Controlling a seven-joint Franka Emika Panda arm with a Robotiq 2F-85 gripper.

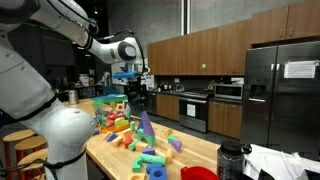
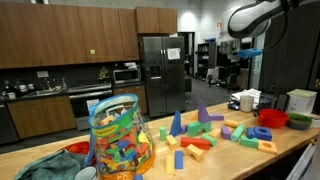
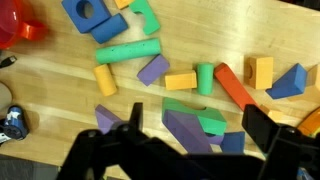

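Note:
Loose toy blocks lie spread over the wooden table. Below my gripper in the wrist view are a long purple wedge and a green block. The fingers stand wide apart and hold nothing; they hang above the table, clear of the blocks. Nearby lie a red bar, a small green cylinder, a yellow-orange block and a purple block. Farther off are a green cylinder, an orange cylinder and a blue block with a hole.
A clear bag full of coloured blocks stands at one table end. Toward the other are a red bowl, a green bowl and a black canister. White cloth lies beside the canister.

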